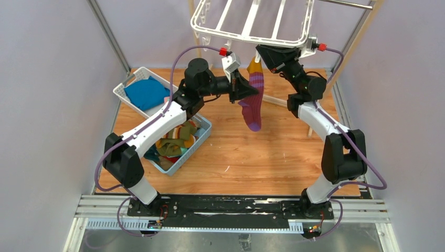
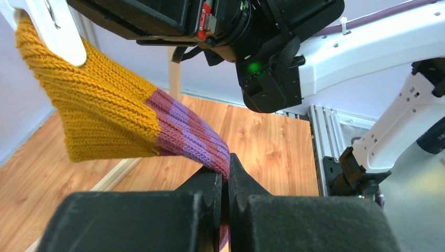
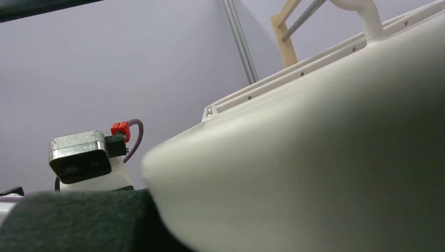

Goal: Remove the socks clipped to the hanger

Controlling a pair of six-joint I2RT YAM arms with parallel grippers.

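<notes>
A sock (image 1: 252, 107) with a mustard cuff and purple-pink stripes hangs beneath the white hanger (image 1: 249, 38); a white clip (image 2: 60, 39) is at its cuff. My left gripper (image 1: 244, 92) is shut on the sock's striped middle, where the fabric (image 2: 191, 134) runs into the fingers. My right gripper (image 1: 262, 52) is up at the hanger above the cuff; its fingers are hidden in the top view, and in the right wrist view a blurred white surface fills much of the picture, so their state is unclear.
At the left stand a white basket (image 1: 120, 93) with blue cloth and a light-blue basket (image 1: 204, 134) of mixed clothing. A wooden stand (image 1: 357, 37) rises at the back right. The middle and front of the wooden table (image 1: 246, 163) are clear.
</notes>
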